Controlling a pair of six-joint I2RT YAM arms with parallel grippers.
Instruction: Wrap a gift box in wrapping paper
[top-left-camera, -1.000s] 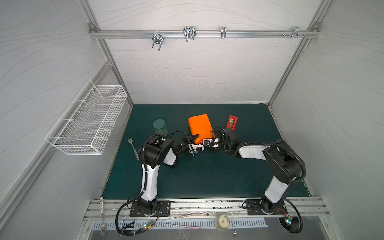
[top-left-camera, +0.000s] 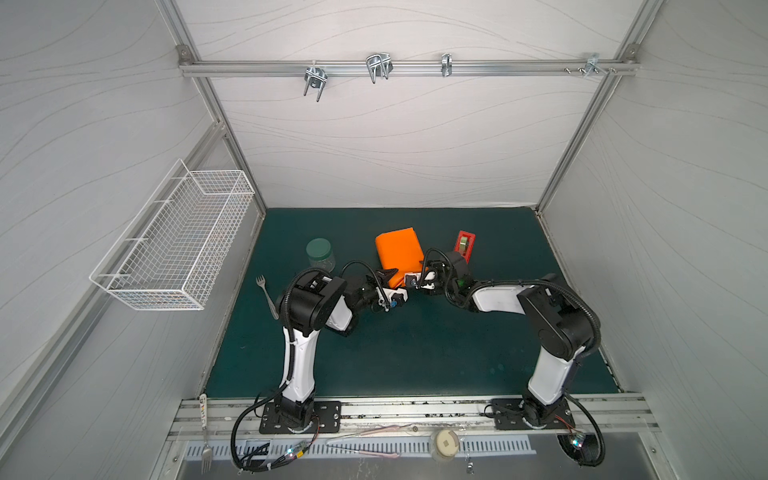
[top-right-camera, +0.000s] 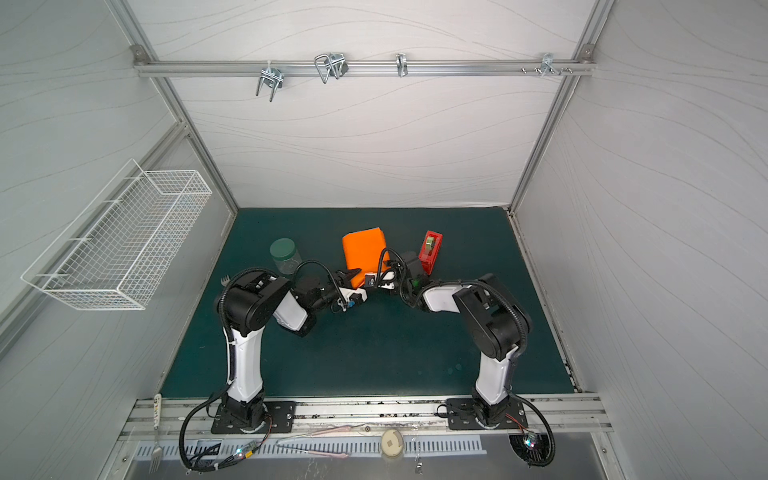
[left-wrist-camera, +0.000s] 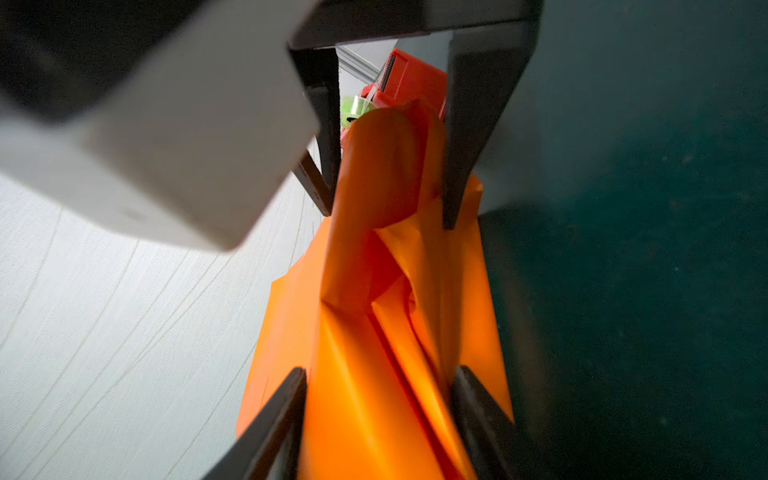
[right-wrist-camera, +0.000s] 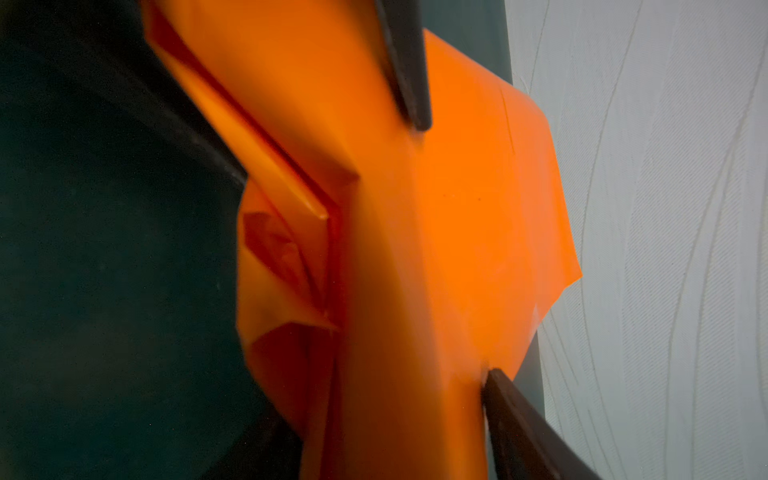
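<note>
The gift box, wrapped in orange paper (top-left-camera: 397, 248), lies near the table's centre; the box itself is hidden. A folded, creased end of paper (left-wrist-camera: 384, 288) points towards the front. From the left, my left gripper is shut on this paper end, which fills the space between its fingers. Facing it from the right, my right gripper has its fingers (right-wrist-camera: 512, 424) part open, one on each side of the same end. In the left wrist view, the right gripper's fingers (left-wrist-camera: 484, 96) stand apart around the folded paper.
A red tape dispenser (top-right-camera: 430, 252) is behind the right gripper. Left of the box stands a clear jar with a green lid (top-left-camera: 319, 249), and a fork (top-left-camera: 267, 297) lies farther left. The table's front half (top-left-camera: 424, 352) is bare.
The right arm has shifted slightly leftward towards the paper end, its elbow swinging in. The wrapped box has moved barely to the left. My left arm stays where it was.
</note>
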